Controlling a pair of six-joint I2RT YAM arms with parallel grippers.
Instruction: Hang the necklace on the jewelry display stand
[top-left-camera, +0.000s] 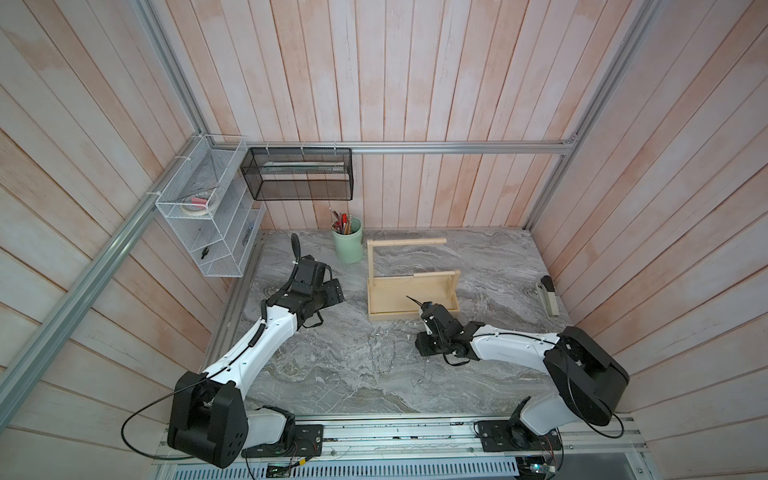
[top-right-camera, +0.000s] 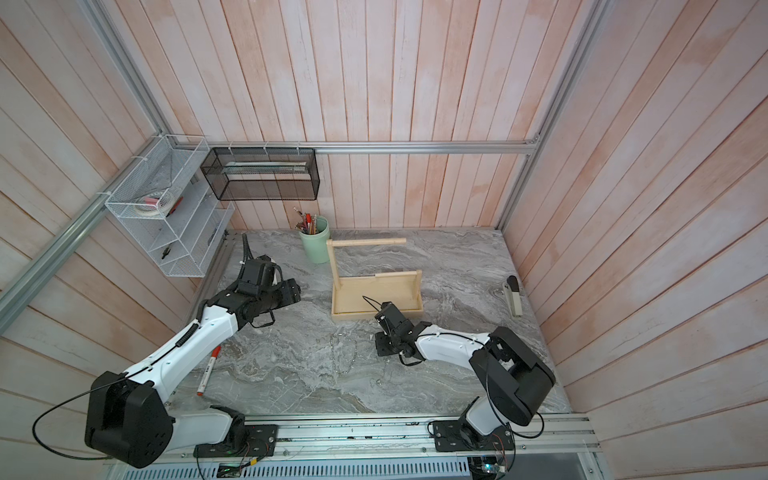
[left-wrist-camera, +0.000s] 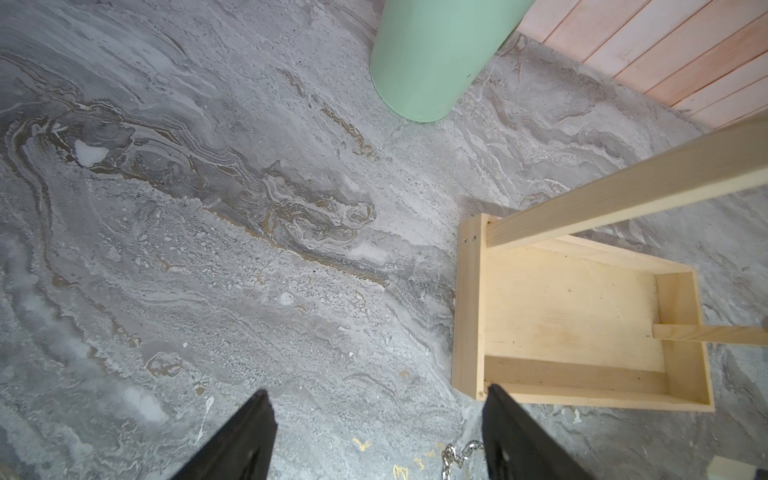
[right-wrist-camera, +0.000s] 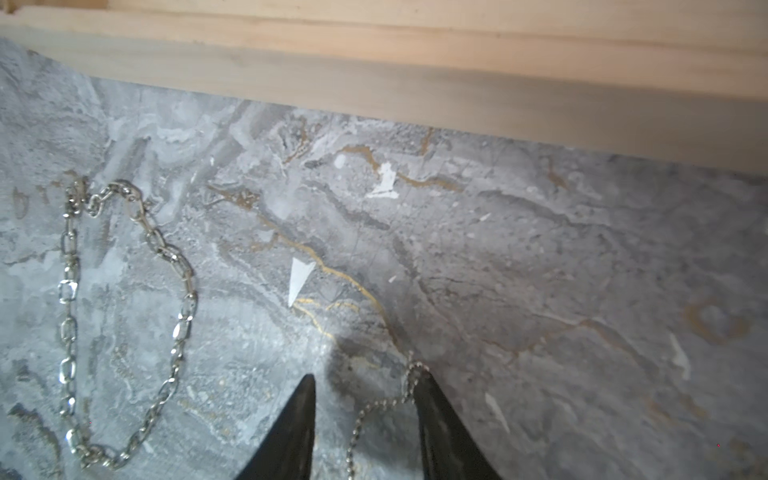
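Note:
The wooden display stand (top-left-camera: 408, 312), a tray with a post and crossbar (top-left-camera: 408, 241), stands mid-table. In the right wrist view a chunky silver chain (right-wrist-camera: 182, 320) lies in a loop left of a finer chain (right-wrist-camera: 376, 406), both on the marble in front of the stand. My right gripper is low over the finer chain, part open, its fingers either side of it. My left gripper hangs open over bare table left of the stand, nothing between its fingers.
A green cup (top-left-camera: 348, 244) of tools stands behind the stand. Wire baskets (top-left-camera: 296, 172) hang on the walls. A grey object (top-left-camera: 548, 296) lies at the far right. The front left table is mostly clear.

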